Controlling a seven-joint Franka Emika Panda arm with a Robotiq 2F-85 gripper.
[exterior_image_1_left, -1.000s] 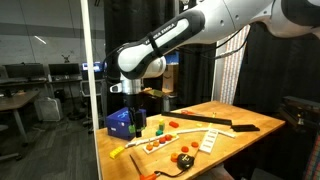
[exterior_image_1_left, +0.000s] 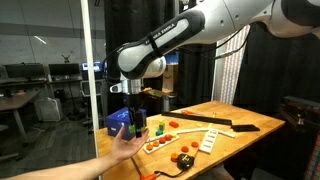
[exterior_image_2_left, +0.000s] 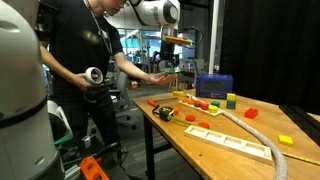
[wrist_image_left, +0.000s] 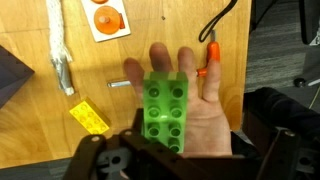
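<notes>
A green studded block (wrist_image_left: 165, 112) shows upright in the wrist view, in front of a person's open palm (wrist_image_left: 205, 125). My gripper is open, with its dark fingers to either side of the block. Exterior view 1 has the same hand (exterior_image_1_left: 118, 150) reaching in from the lower left, under my gripper (exterior_image_1_left: 132, 105). Whether the block rests on the palm or still touches a finger is unclear.
A blue box (exterior_image_2_left: 213, 87) stands at the table's far end. Toy pieces, a yellow block (wrist_image_left: 89, 116), an orange-handled tool (wrist_image_left: 213, 52) and a long white slotted bar (exterior_image_2_left: 228, 141) lie across the wooden table. The person (exterior_image_2_left: 85, 50) stands beside it.
The person's hand has come in from the lower left, now palm up beneath my gripper. About a second ago no hand showed in exterior view 1. The arm looks unmoved.
</notes>
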